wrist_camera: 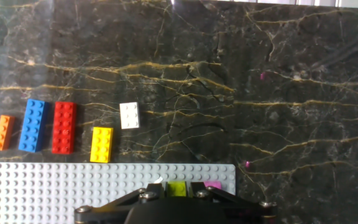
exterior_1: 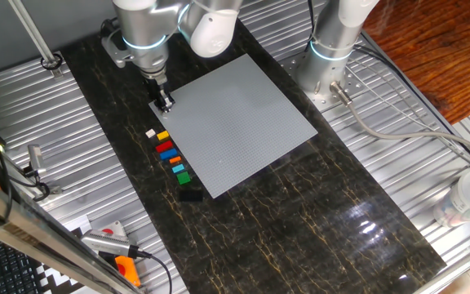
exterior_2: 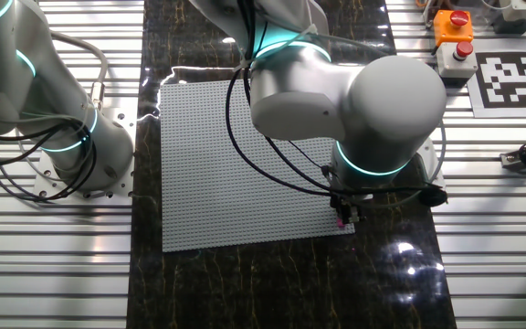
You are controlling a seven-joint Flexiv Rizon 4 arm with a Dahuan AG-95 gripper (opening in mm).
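Note:
In the wrist view my gripper is at the grey baseplate's corner, its fingers closed against both sides of a lime-green brick (wrist_camera: 177, 186). Right beside it a pink brick (wrist_camera: 214, 185) shows partly, the rest hidden by a finger. The grey baseplate (exterior_1: 235, 122) lies flat on the dark marbled table. From exterior view 1, the gripper (exterior_1: 165, 107) is low over the plate's far-left corner. Exterior view 2 shows a bit of pink (exterior_2: 340, 223) by the fingertips. Whether the lime brick touches the plate cannot be seen.
Along the plate's edge lie loose bricks: white (wrist_camera: 129, 116), yellow (wrist_camera: 101, 145), red (wrist_camera: 63, 127), blue (wrist_camera: 32, 126), orange (wrist_camera: 4, 132), cyan (exterior_1: 178, 169), green (exterior_1: 184, 178) and black (exterior_1: 191, 196). Most of the baseplate is bare. The near table is clear.

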